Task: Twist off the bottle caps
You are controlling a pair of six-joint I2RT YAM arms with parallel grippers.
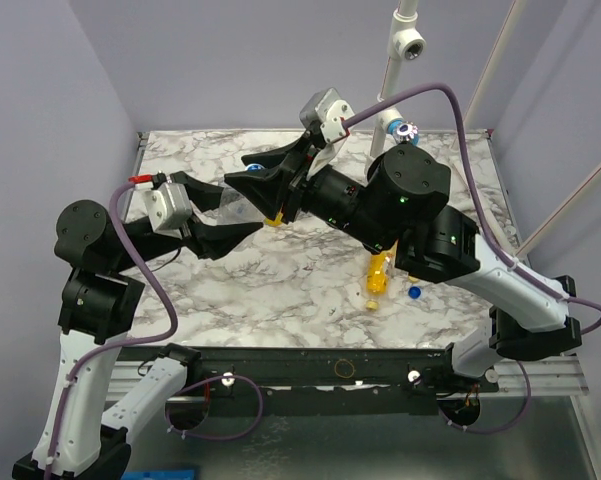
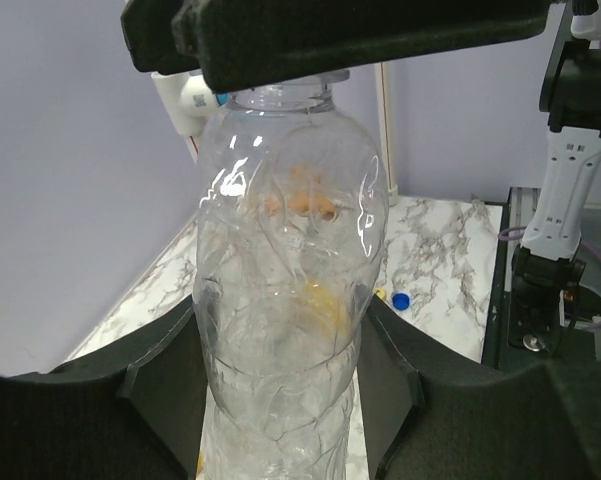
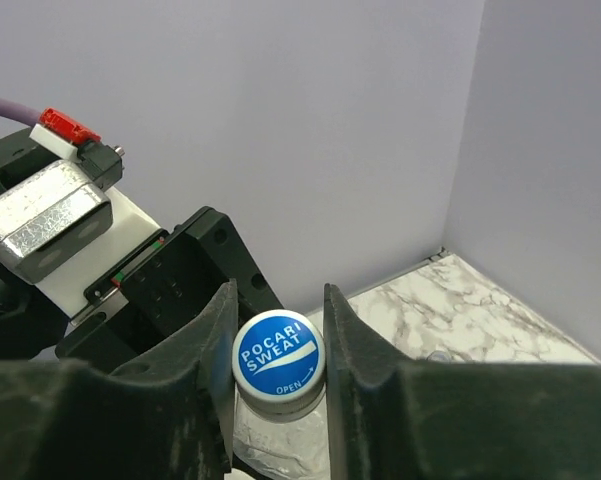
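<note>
A clear, empty plastic bottle [image 2: 290, 250] stands upright in the left wrist view, gripped around its body by my left gripper. In the top view only a sliver of that bottle [image 1: 238, 209] shows between the left fingers. My right gripper [image 1: 242, 172] comes in from above and to the right, shut on the bottle's blue-and-white cap [image 3: 279, 356]. The cap faces the right wrist camera, its lettering readable, with a finger pad on each side. It sits at the bottle's neck; whether its thread is loose cannot be seen.
An orange bottle [image 1: 378, 272] lies on the marble table [image 1: 310, 300], with a blue cap [image 1: 414, 292] and a yellow cap [image 1: 372, 305] loose near it. Another orange bottle [image 1: 273, 220] is mostly hidden behind the right gripper. The front middle of the table is clear.
</note>
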